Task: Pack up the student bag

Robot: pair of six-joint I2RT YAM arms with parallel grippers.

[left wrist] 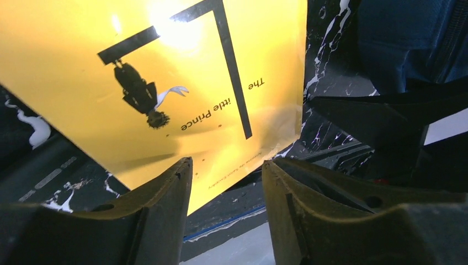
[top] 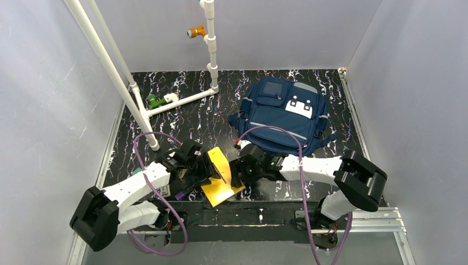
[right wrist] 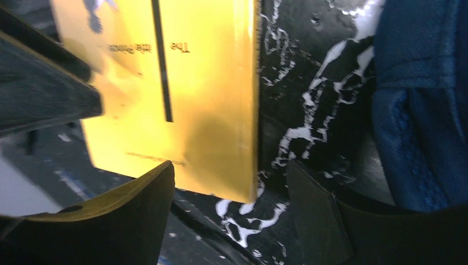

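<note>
A yellow book (top: pixel 219 190) titled The Little Prince lies flat on the dark marbled table between my two arms. Over its left part hangs my left gripper (top: pixel 212 172); in the left wrist view its fingers (left wrist: pixel 165 212) stand apart, with the book's cover (left wrist: pixel 221 154) below and nothing clamped. At the book's right edge is my right gripper, fingers apart, the book's corner (right wrist: pixel 221 165) showing between its fingers but not gripped. Behind the right arm, a navy backpack (top: pixel 276 118) lies on its back, closed.
White pipes (top: pixel 185 99) with an orange valve (top: pixel 194 32) and a green valve (top: pixel 156 101) stand at the back left. Partly under the left arm is a purple item (top: pixel 180 195). Bare table lies between the pipes and the backpack.
</note>
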